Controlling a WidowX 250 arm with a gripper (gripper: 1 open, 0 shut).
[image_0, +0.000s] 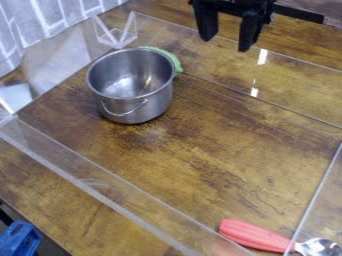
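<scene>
A dark gripper (230, 30) hangs at the top centre of the camera view, above and to the right of a steel pot (131, 88) with a wire handle. A green object (167, 57) lies just behind the pot, partly hidden by it. A spoon with a red handle (261, 236) lies at the bottom right. The gripper holds nothing between its dark fingers.
A wooden table (201, 160) has clear space in its middle and right. Transparent walls run along its sides. A blue object (16, 240) sits at the bottom left corner, and white material is at the upper left.
</scene>
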